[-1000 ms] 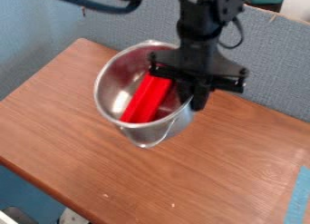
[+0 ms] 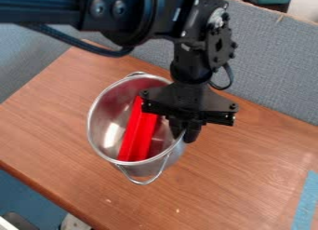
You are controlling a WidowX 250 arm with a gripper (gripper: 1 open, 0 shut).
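A steel bucket (image 2: 106, 113) with a wire handle is held by its rim in my gripper, tilted above the wooden table, with red bar-like objects (image 2: 139, 131) that lean inside it. My black gripper (image 2: 183, 131) is at the bucket's right rim, pointing down. The detail of its fingertips is mostly hidden, and the rim lies between them.
The wooden table (image 2: 248, 178) is clear to the right and front, with a blue tape strip (image 2: 304, 198) at the right edge. A grey padded surface lies behind the table.
The bucket and gripper have shifted left and lower in the view. The red objects remain inside the bucket.
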